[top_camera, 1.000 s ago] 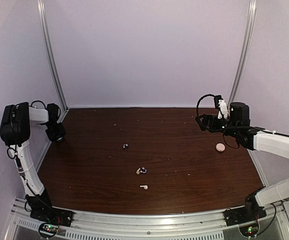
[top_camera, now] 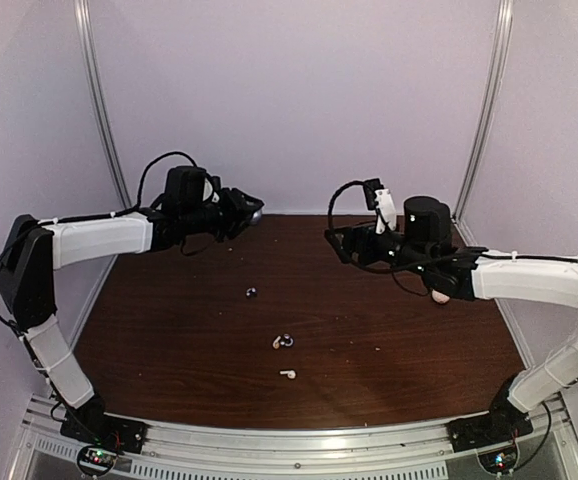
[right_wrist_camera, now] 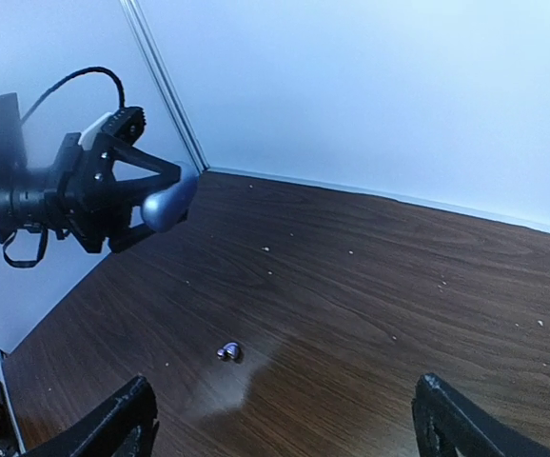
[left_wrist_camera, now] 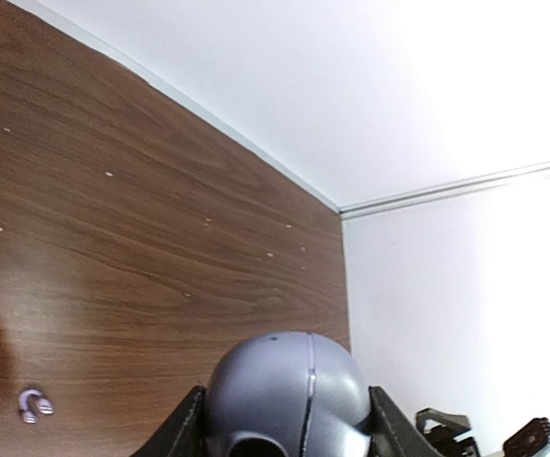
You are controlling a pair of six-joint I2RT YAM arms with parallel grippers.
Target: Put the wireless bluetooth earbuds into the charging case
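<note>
A rounded grey-purple charging case with a seam down its side is held in the air, my left gripper shut on it. In the right wrist view the case sticks out from the left fingers. My right gripper stands open and empty, facing the case across a gap. A dark shiny earbud lies on the table between the arms; the left wrist view shows this earbud as a curved purple piece. Nearer the front lie a pair of buds, one dark and one beige, and a white earbud.
A pale pink round object sits on the right of the table, partly hidden by the right arm. The brown table is otherwise mostly bare, with small specks. White walls enclose it at the back and sides.
My left arm has swung right from the far left, bringing the case up and over the table. My right gripper has moved left toward it. The earbuds have stayed put.
</note>
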